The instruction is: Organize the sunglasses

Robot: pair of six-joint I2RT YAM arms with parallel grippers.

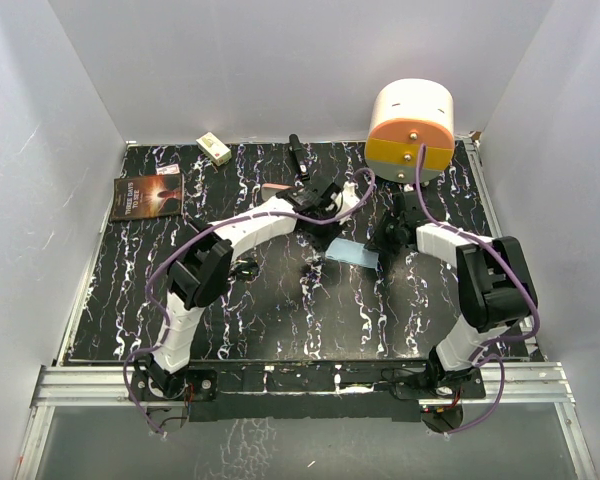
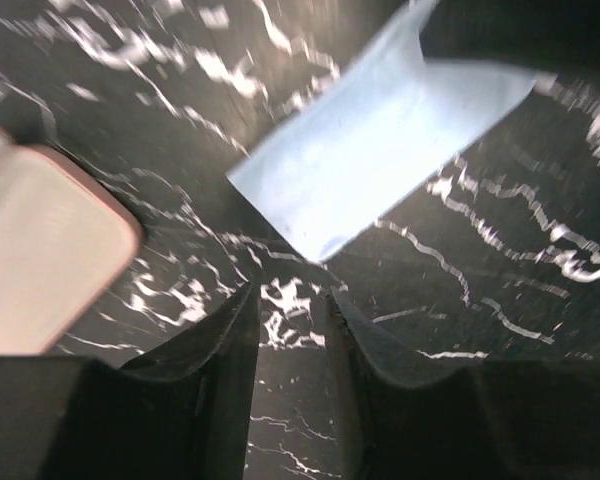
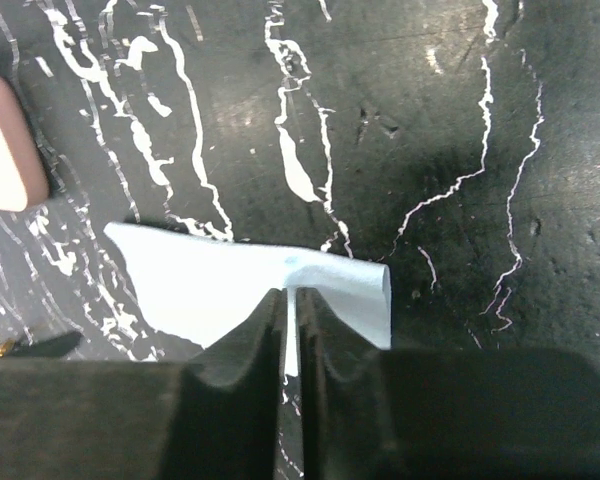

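Observation:
A pale blue cloth (image 1: 351, 253) lies flat on the dark marbled table between my two grippers. My left gripper stands part open just off one corner of it, with bare table showing between the fingers. Over the cloth's other end, my right gripper has a narrow gap between its fingertips, and pale cloth shows through that gap. The pink-edged case (image 1: 272, 190) is mostly covered by the left arm; its rounded pale end (image 2: 55, 245) shows in the left wrist view. Small black items (image 1: 245, 270), perhaps sunglasses, lie by the left forearm, too small to identify.
At the back right stands a rounded cabinet (image 1: 410, 130) with an orange and yellow front. A black elongated object (image 1: 298, 157), a small pale box (image 1: 214, 149) and a book (image 1: 147, 197) lie toward the back. The front middle of the table is clear.

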